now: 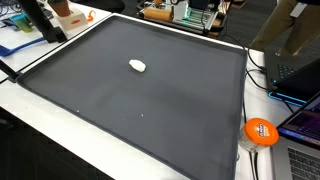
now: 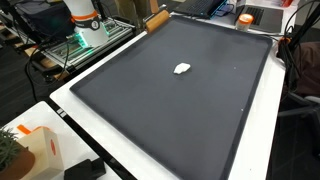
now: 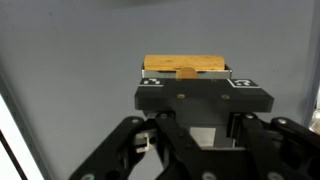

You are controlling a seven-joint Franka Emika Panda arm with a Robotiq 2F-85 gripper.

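Note:
In the wrist view my gripper is shut on a wooden piece [image 3: 185, 62] with a pale metallic edge; the dark fingers hide much of it, so its full shape cannot be told. A whitish patch shows below the fingers, and I cannot tell what it belongs to. Apart from the gripper, a small white object [image 1: 137, 65] lies on the dark grey board toward its far side. Exterior view 2 shows the same white object [image 2: 182, 68] near the upper middle of the board. Neither exterior view shows my fingers clearly.
An orange-lidded container [image 1: 260, 133] stands beside the board's right edge, near a laptop [image 1: 298, 135]. Various items crowd the far left corner. At exterior view 2's lower left stands a potted plant [image 2: 12, 152]. Most of the grey surface is bare.

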